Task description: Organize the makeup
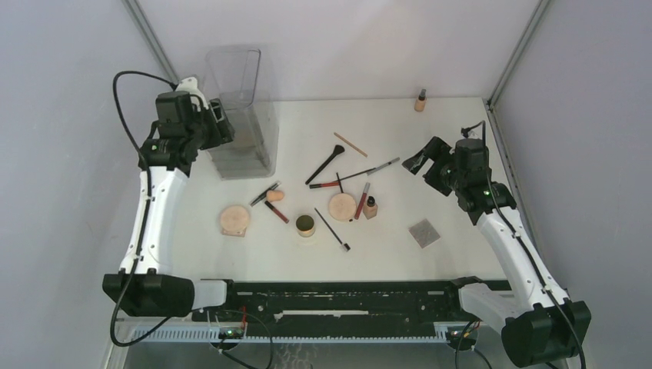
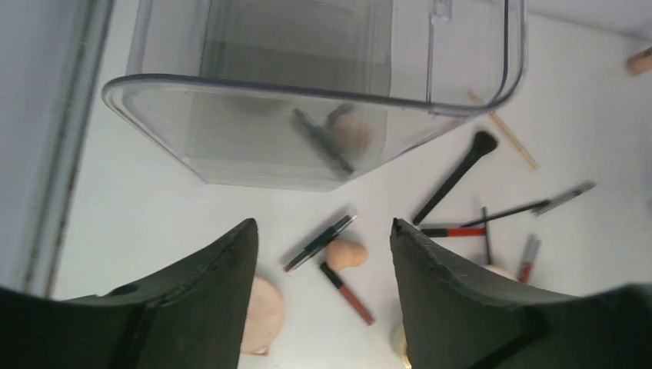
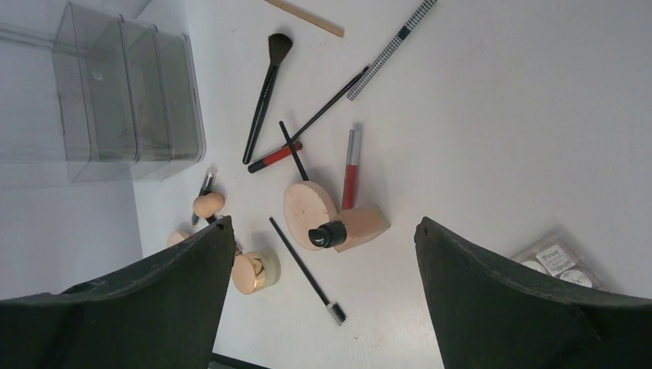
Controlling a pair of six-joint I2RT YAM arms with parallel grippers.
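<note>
A clear acrylic organizer [image 1: 257, 154] stands at the back left; my left gripper [image 1: 224, 123] is over its left side, fingers apart, nothing visible between them in the left wrist view. My right gripper [image 1: 423, 163] stands open on the right. On the table lie a powder compact [image 1: 235, 217], another compact [image 1: 342, 206], a jar [image 1: 305, 224], a sponge [image 1: 274, 195], a foundation bottle [image 1: 370, 208], a black brush [image 1: 323, 165], a spoolie [image 1: 331, 229], several pens and lip products [image 1: 276, 211], and a square palette [image 1: 423, 232].
A second foundation bottle [image 1: 420, 100] stands at the back right. The table [image 1: 284, 261] is clear along its front edge. Walls border the sides and back.
</note>
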